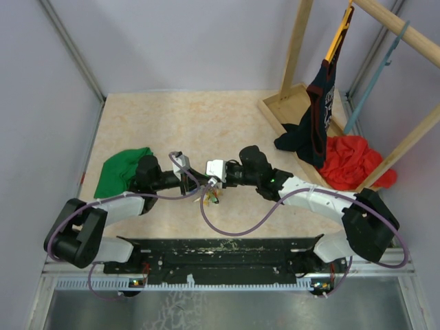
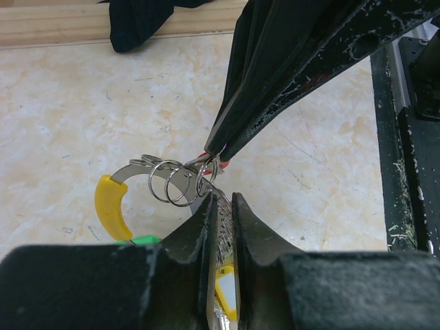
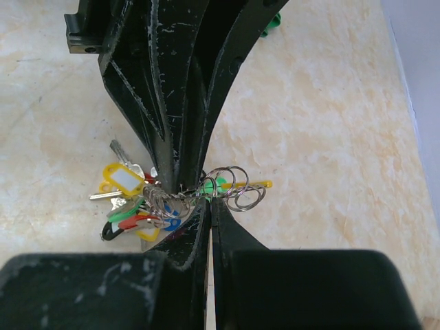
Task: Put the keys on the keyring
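The two grippers meet over the table's middle. A bundle of wire rings (image 2: 175,180) and keys with coloured tags (image 3: 126,180) lies between them. In the left wrist view my left gripper has its fingertips close together just below the rings; whether anything is between them is unclear. My right gripper's tip (image 2: 214,152) reaches into the rings from above right. In the right wrist view its fingers (image 3: 227,275) are shut, with rings just beyond, and the left gripper's dark body stands over the bundle.
A green cloth (image 1: 117,172) lies at the left. A wooden rack (image 1: 289,103) with a dark hanging cloth and a red cloth (image 1: 354,161) stands at the right. The back of the table is clear.
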